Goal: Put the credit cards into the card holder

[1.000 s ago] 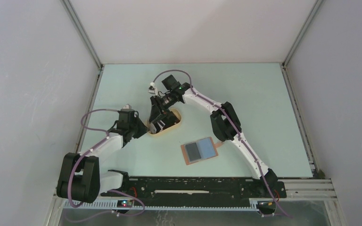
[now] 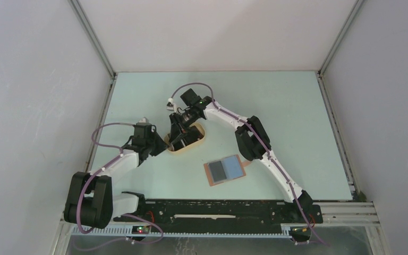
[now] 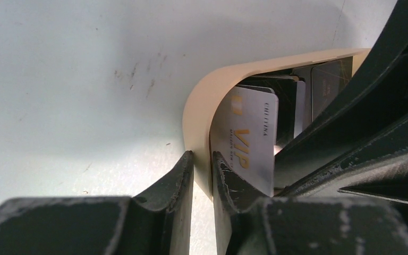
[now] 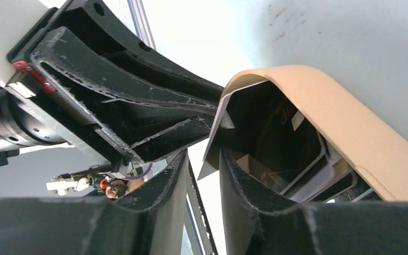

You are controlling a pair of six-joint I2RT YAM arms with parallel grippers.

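In the top view, a tan box (image 2: pixel 201 139) holding several cards stands left of centre. The left gripper is shut on the wall at the box's end. Just inside that wall, a silver VIP card (image 3: pixel 244 135) stands on edge. Seen from the right wrist, my right gripper is above the box with its fingers part open. The corner of a thin upright card (image 4: pixel 208 169) shows in the gap between its fingertips, and I see no grip on it. The open card holder (image 2: pixel 208 171), brown with grey and blue panels, lies nearer the front.
Dark cards (image 4: pixel 276 125) stand farther inside the box. Both arms crowd the box's left end, the left gripper's fingers close beside the right's. Right of the card holder the table (image 2: pixel 303 138) is bare.
My right gripper has shifted slightly left and down in the top view over the last second. The left arm, the box and the card holder stay put.
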